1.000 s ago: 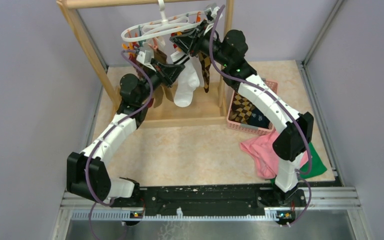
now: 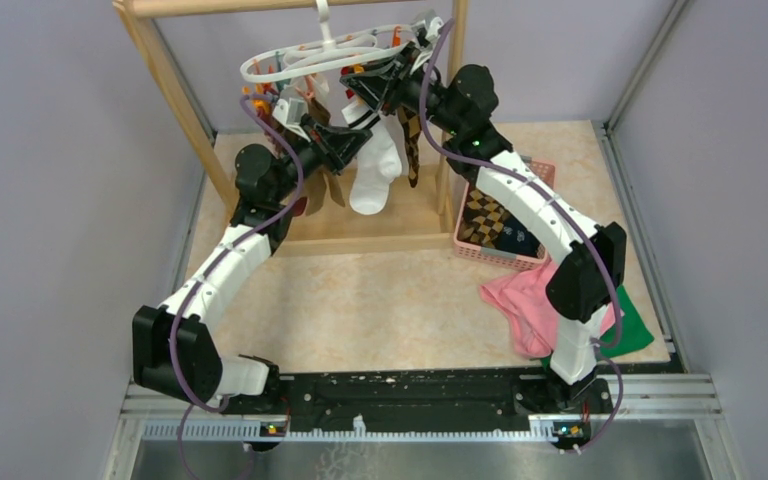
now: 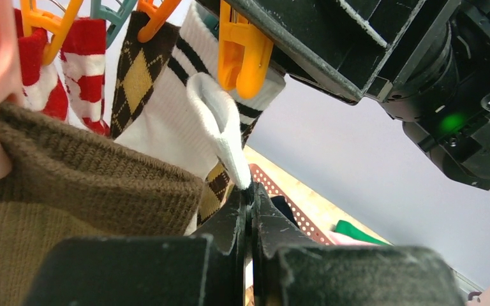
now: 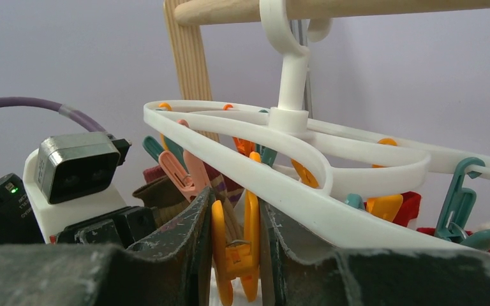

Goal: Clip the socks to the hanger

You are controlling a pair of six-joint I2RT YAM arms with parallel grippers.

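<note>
The white hanger (image 2: 335, 62) hangs from the wooden frame, with several socks clipped around it. My left gripper is shut on the edge of a white sock (image 3: 220, 121), whose foot hangs down below in the top view. Just above that sock's cuff hangs an orange clip (image 3: 245, 57); whether its lower ends straddle the cuff I cannot tell. At the hanger's ring, my right gripper is shut on the handles of an orange clip (image 4: 239, 255). A striped white sock (image 3: 185, 70) hangs behind the one held.
A brown sock (image 3: 89, 185) on a pink clip hangs close beside my left fingers. Right of the frame stands a pink basket (image 2: 500, 262) with dark and checked socks. A pink cloth (image 2: 525, 310) and a green cloth (image 2: 640, 325) lie nearby. The front table is clear except for the cloths at its right.
My left gripper and the white sock have shifted only very slightly. The right arm keeps its place at the hanger.
</note>
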